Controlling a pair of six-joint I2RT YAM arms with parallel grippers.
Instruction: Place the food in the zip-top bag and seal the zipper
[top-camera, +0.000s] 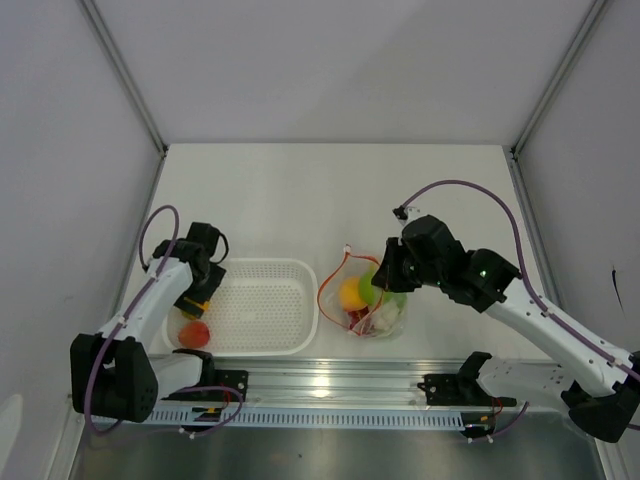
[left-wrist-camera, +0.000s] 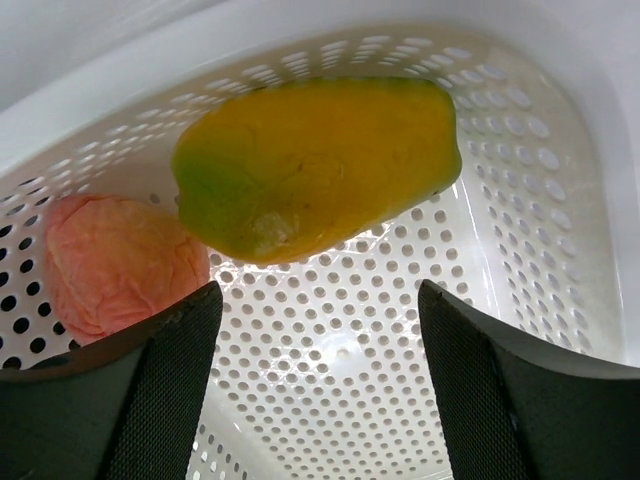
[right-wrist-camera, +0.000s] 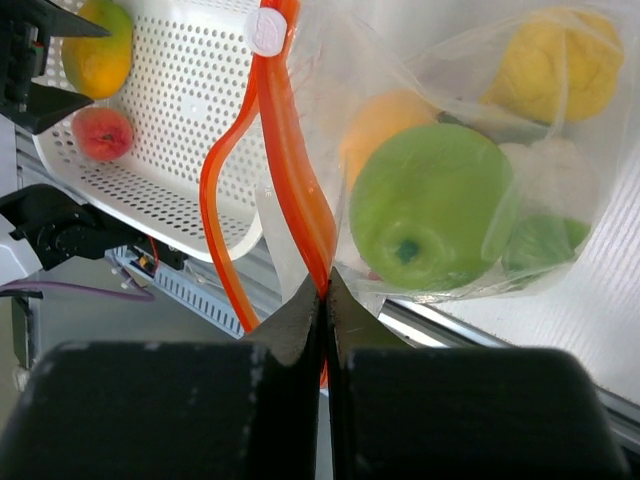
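A yellow-green mango (left-wrist-camera: 315, 160) and a red peach (left-wrist-camera: 125, 265) lie in the white perforated basket (top-camera: 260, 310). My left gripper hangs open over them, nothing between its fingers. The zip top bag (right-wrist-camera: 570, 200) holds a green round fruit (right-wrist-camera: 420, 200), an orange fruit, a yellow lemon (right-wrist-camera: 550, 70) and other pieces, seen through the plastic. Its orange zipper strip (right-wrist-camera: 300, 170) runs down into my right gripper, which is shut on it and holds the bag upright at its mouth.
The table (top-camera: 310, 200) is clear behind the basket and bag, and to the bag's right. A metal rail (top-camera: 320, 375) runs along the front edge, close to both.
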